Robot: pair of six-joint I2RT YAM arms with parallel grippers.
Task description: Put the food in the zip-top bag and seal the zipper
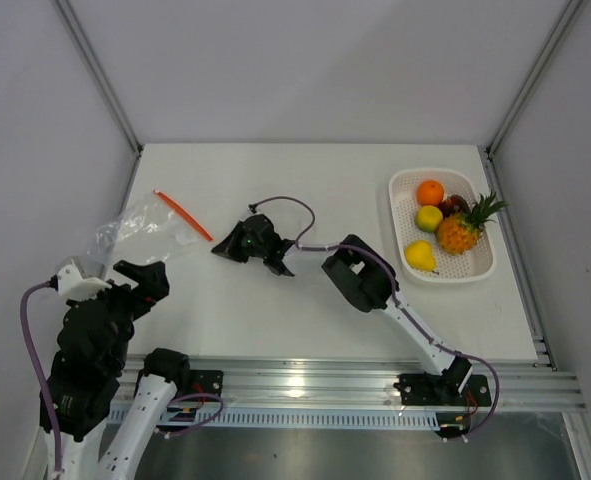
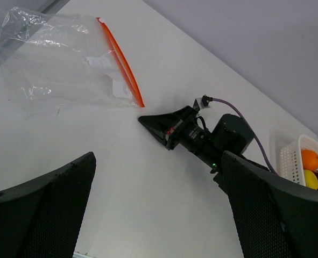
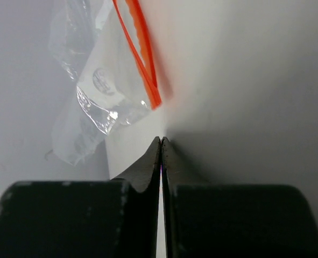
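Observation:
A clear plastic bag with an orange zipper edge (image 1: pixel 184 215) lies flat at the left of the table, its clear body (image 2: pixel 62 59) stretching away to the left. Low over the table, my right gripper is shut with nothing showing between its fingers, and its tips stand just short of the zipper's near end. My left gripper hangs over the table's front left, open and empty, with the bag ahead of it. Toy food fills the basket at the right: a pineapple (image 1: pixel 457 234), an orange (image 1: pixel 430 192), a green fruit (image 1: pixel 428 218) and a yellow pear (image 1: pixel 420 256).
The white basket (image 1: pixel 400 212) also holds dark round items (image 1: pixel 455 204), partly covered. Between the bag and the basket the right arm (image 1: pixel 360 275) crosses the table. Bare table (image 1: pixel 325 180) lies behind that arm and in front of it.

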